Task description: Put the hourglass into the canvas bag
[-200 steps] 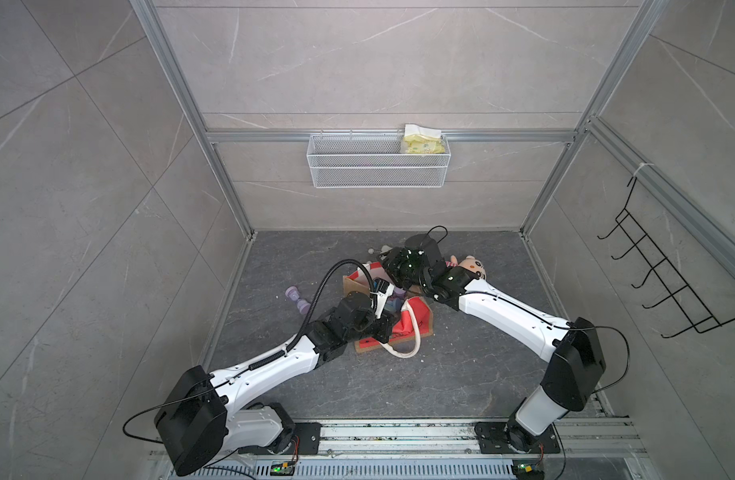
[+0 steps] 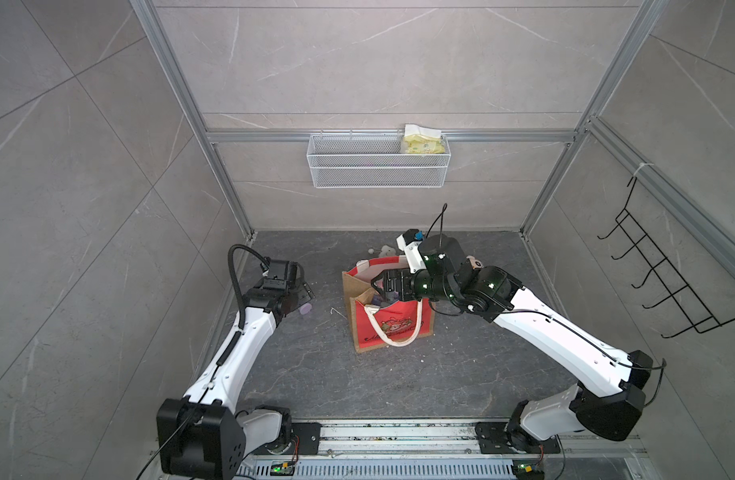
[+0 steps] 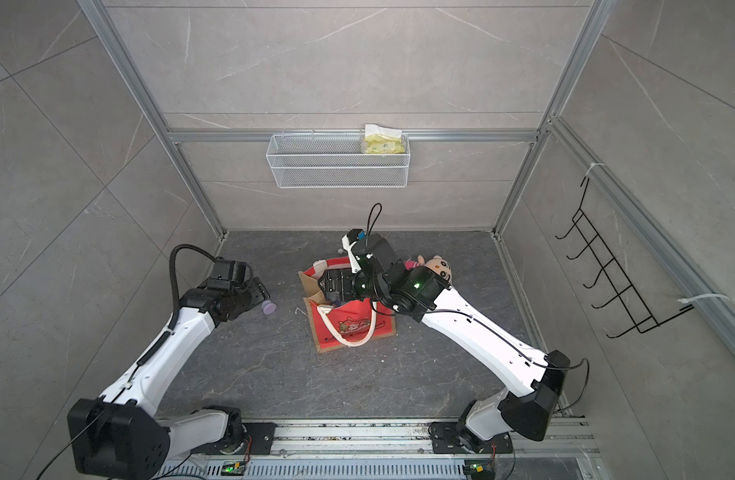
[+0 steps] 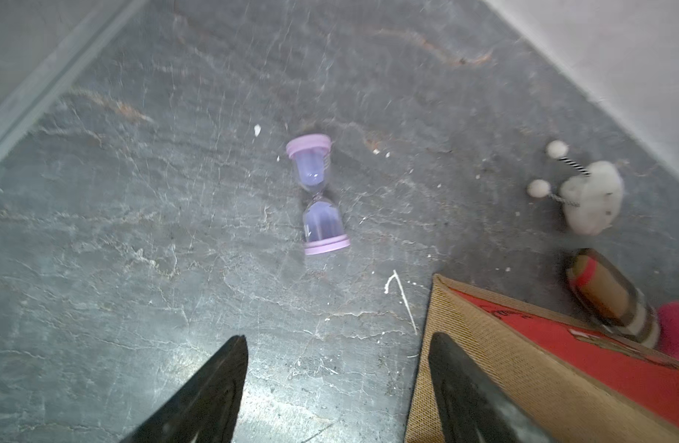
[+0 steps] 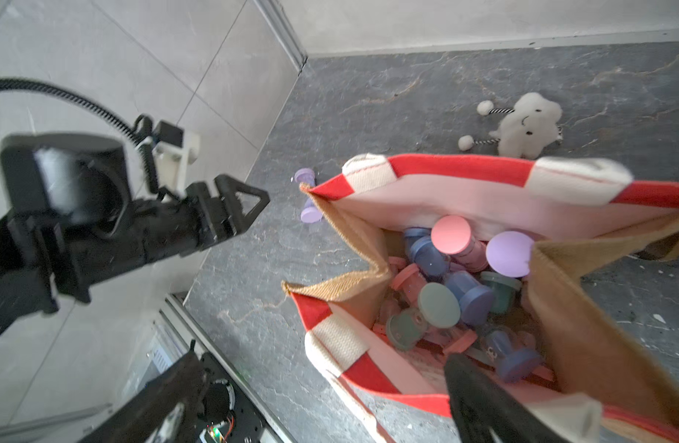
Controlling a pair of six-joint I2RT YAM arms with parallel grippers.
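Note:
A purple hourglass (image 4: 318,193) lies on its side on the grey floor, left of the bag. My left gripper is open and empty, and in the left wrist view the hourglass shows beyond its fingertips, apart from them. The canvas bag (image 2: 393,324), red and tan with white handles, stands with its mouth spread. Inside it, several hourglasses (image 5: 439,304) in pink, purple, blue and green are seen from the right wrist. Over the bag's mouth hangs my right gripper, open, nothing between its fingers.
A white cloud-like plush (image 5: 530,124) lies behind the bag. Another plush toy (image 3: 438,268) is to its right. A wire basket (image 2: 378,160) hangs on the back wall, and a black hook rack (image 2: 663,272) on the right wall. The front floor is clear.
The left arm has swung away from the bag to the left, near the loose hourglass. My right gripper has shifted over the bag's mouth, hiding some of its contents.

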